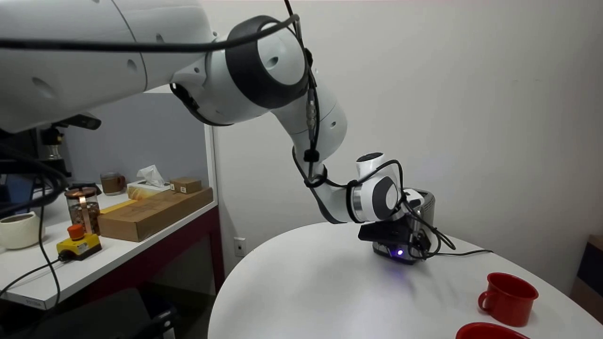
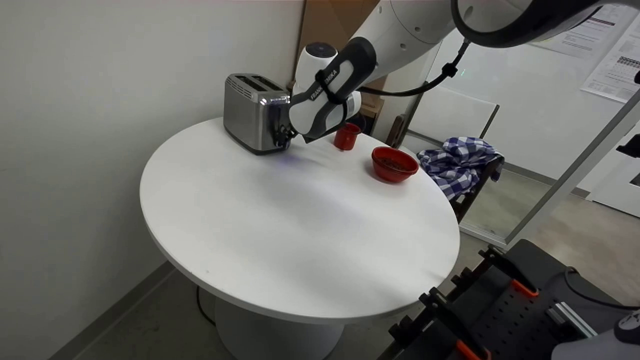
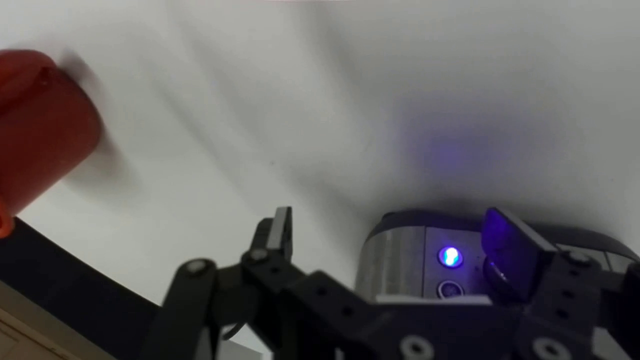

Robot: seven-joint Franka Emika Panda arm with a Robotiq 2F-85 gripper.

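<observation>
A silver toaster [image 2: 247, 111] stands upright on the round white table near the wall. Its control end faces my gripper, whose two fingers are spread wide apart in the wrist view. One finger [image 3: 517, 252] is in front of the toaster's panel, close to a button [image 3: 450, 257] glowing blue-violet. Over bare table, off the toaster's side, is the other finger [image 3: 279, 231]. Nothing is held between them. Whether the nearer finger touches the panel I cannot tell. In exterior view 1, the camera mount and cables partly cover the toaster [image 1: 427, 206].
A red mug [image 1: 510, 299] and a red bowl [image 2: 394, 165] with small dark contents stand along one side of the table [image 2: 288, 240]. The wall is close behind the toaster. A wide stretch of tabletop is bare. A black cable [image 1: 463, 253] runs behind.
</observation>
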